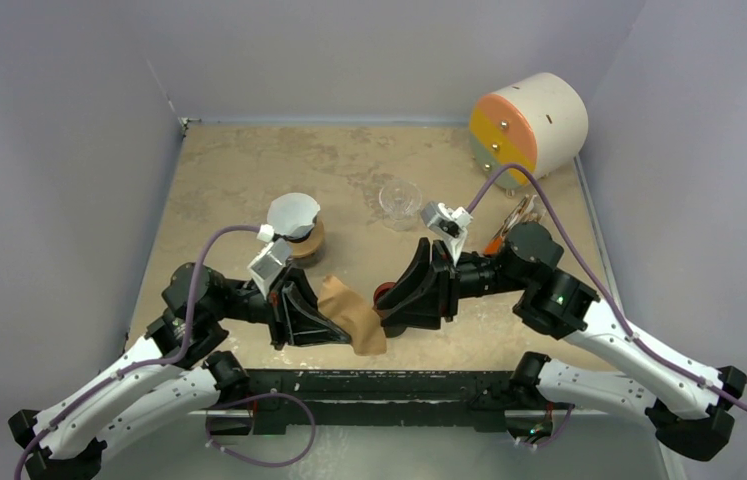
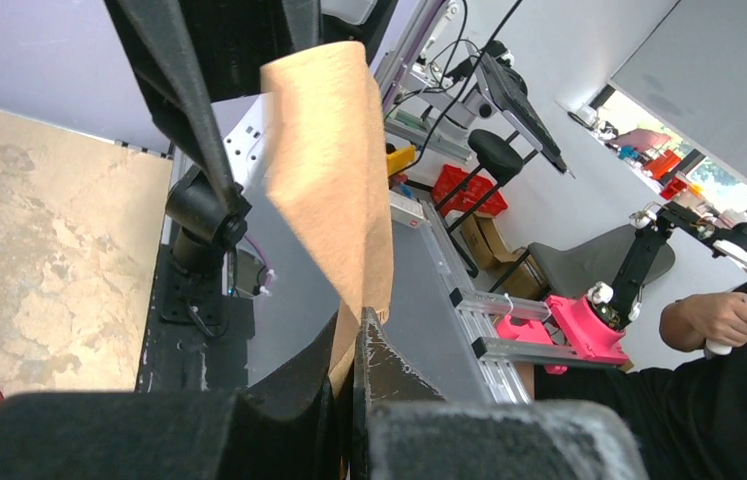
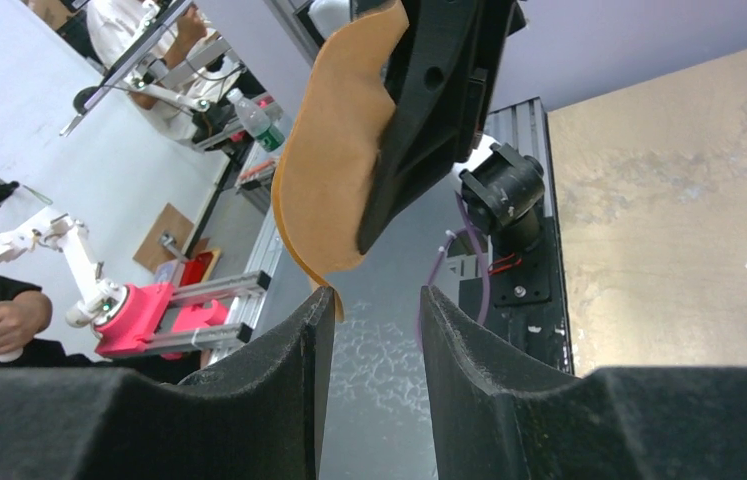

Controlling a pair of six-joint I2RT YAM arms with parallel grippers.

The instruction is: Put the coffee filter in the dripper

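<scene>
The brown paper coffee filter (image 1: 352, 312) is held at its lower edge by my left gripper (image 1: 348, 338), which is shut on it. In the left wrist view the filter (image 2: 334, 170) rises upright from the closed fingertips (image 2: 379, 365). My right gripper (image 1: 380, 310) is part open at the filter's right edge. The right wrist view shows a gap between its fingers, with the filter's lower tip (image 3: 337, 305) touching or very near the left-hand fingertip. Behind the left arm stands the white dripper (image 1: 292, 214), atop a vessel with a tan collar (image 1: 308, 245).
A clear glass (image 1: 400, 200) stands at the back middle. A dark cup with a red rim (image 1: 383, 291) is partly hidden beneath the right gripper. At the back right sits a striped drum-like container (image 1: 539, 125), with utensils (image 1: 516, 220) below it. The far left tabletop is clear.
</scene>
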